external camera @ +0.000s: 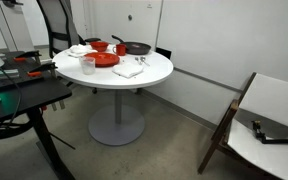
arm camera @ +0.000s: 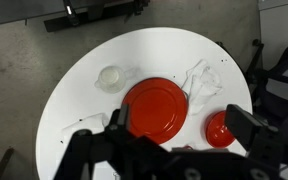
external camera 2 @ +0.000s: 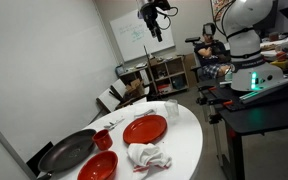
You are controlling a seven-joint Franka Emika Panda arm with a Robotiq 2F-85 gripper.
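My gripper hangs over the round white table (arm camera: 144,50), its dark fingers (arm camera: 117,128) spread wide at the bottom of the wrist view. Nothing shows between them but the tabletop things below. A red plate (arm camera: 155,110) lies near the table's middle. Beside it are a clear glass (arm camera: 110,76), a crumpled white cloth (arm camera: 201,82) and a red bowl (arm camera: 219,129). Exterior view 2 also shows a red mug (external camera 2: 102,139) and a black pan (external camera 2: 67,153) on the far side. Another white cloth (external camera: 128,69) lies near the table's edge in exterior view 1.
A black bench (external camera: 29,95) stands close to the table, and the arm's white base (external camera 2: 252,72) is mounted there. Some small utensils (external camera: 140,62) lie by the second cloth. A wooden-framed chair (external camera: 269,125) stands apart at the right, with open floor between.
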